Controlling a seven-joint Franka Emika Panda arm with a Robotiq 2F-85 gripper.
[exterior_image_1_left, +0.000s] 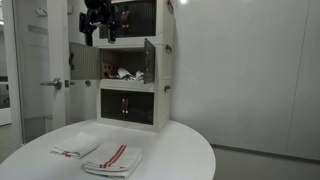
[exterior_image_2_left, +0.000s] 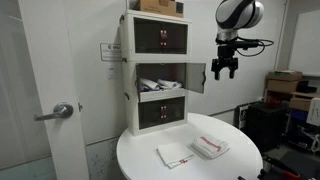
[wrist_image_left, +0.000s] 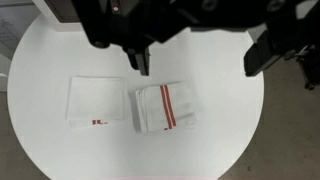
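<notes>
My gripper (exterior_image_2_left: 223, 72) hangs high above the right side of the round white table, its fingers open. In the wrist view the two dark fingers stand wide apart, with only table and cloth far beneath them. Two folded white towels lie flat and separate on the table. One towel (wrist_image_left: 165, 107) has red stripes across it; the other towel (wrist_image_left: 97, 100) shows a small red mark at its edge. No contact shows between gripper and towels.
Behind the table stands a white cabinet (exterior_image_2_left: 128, 78) with dark door panels. Its middle compartment is open, with cloths (exterior_image_2_left: 157, 84) inside, and an open door (exterior_image_2_left: 196, 77) sticks out over the table. A box (exterior_image_2_left: 160, 7) sits on top. Bare table surrounds the towels.
</notes>
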